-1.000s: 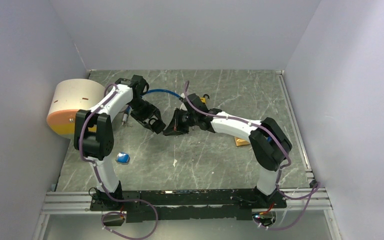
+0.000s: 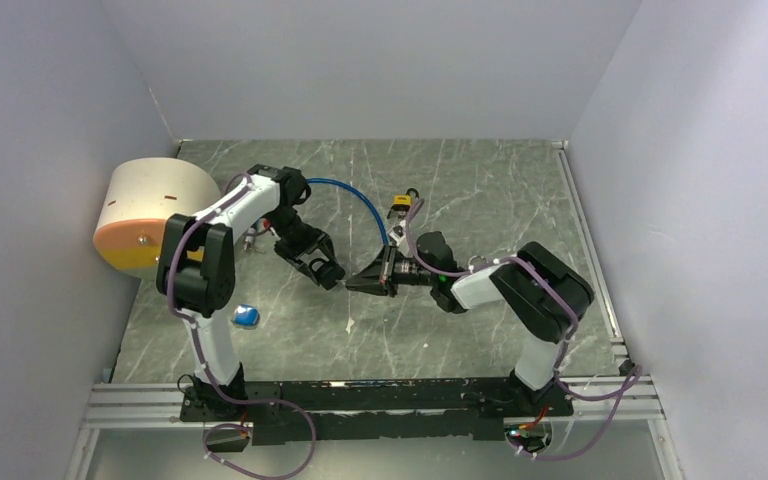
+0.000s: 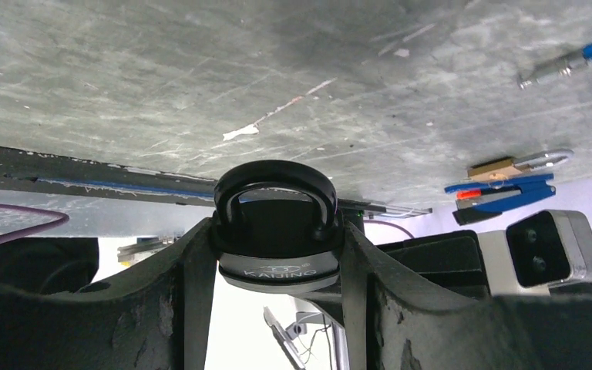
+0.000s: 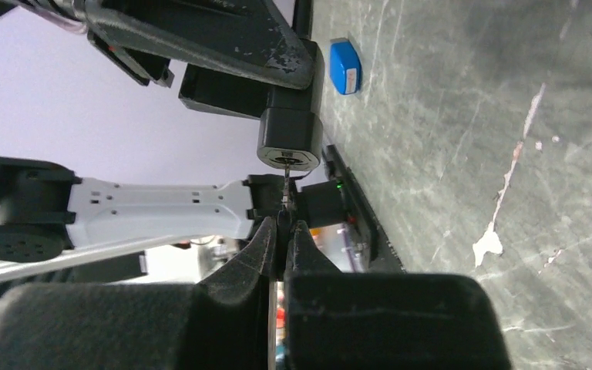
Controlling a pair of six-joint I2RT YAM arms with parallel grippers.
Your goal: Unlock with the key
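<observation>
A black padlock [image 3: 277, 262] marked KAIJING is clamped in my left gripper [image 2: 322, 268], shackle upward in the left wrist view. In the right wrist view its keyhole end [image 4: 288, 154] faces my right gripper, which is shut on a thin metal key [image 4: 286, 185]. The key lines up with the keyhole, its tip at or very near it; whether it is inside I cannot tell. In the top view the two grippers face each other just left of the table's middle.
A small blue object [image 2: 246, 315] lies at front left. A blue hose [image 2: 345, 186] and a yellow item [image 2: 401, 203] lie behind the grippers. A large cream cylinder [image 2: 150, 190] stands at the left. In the left wrist view, other padlocks and tools [image 3: 509, 196] lie near the edge.
Both grippers have moved toward the front of the table, my right one also somewhat rightward and my left one slightly. They stay close together.
</observation>
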